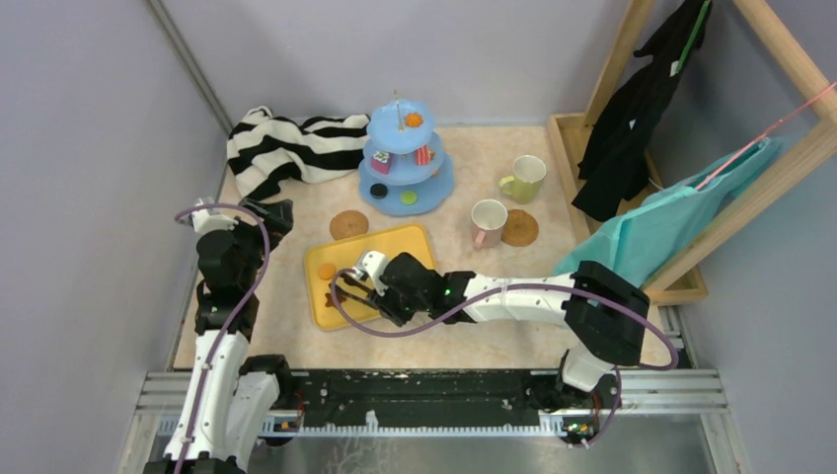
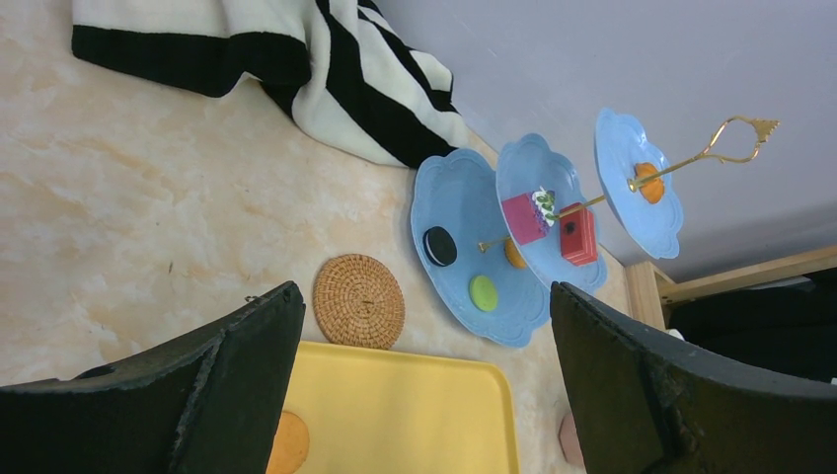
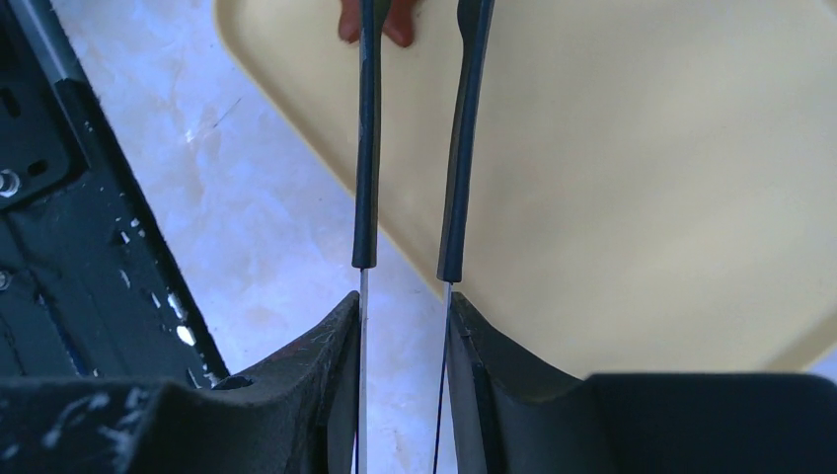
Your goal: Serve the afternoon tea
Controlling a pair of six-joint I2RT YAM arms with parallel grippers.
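Note:
My right gripper is shut on a pair of dark tongs [image 3: 367,158], whose tips hang over a brown star-shaped piece [image 3: 399,25] in the yellow tray [image 1: 385,242]. An orange round piece [image 1: 326,270] also lies in the tray. My left gripper stands open and empty, left of the tray. The blue three-tier stand [image 1: 426,197] at the back holds several coloured pieces.
Pink mug [image 1: 489,219] and green mug [image 1: 528,178] stand right of the tray, near woven coasters [image 1: 521,229]. A striped cloth [image 1: 296,148] lies back left. A wooden rack [image 1: 679,294] with hanging cloths is at the right.

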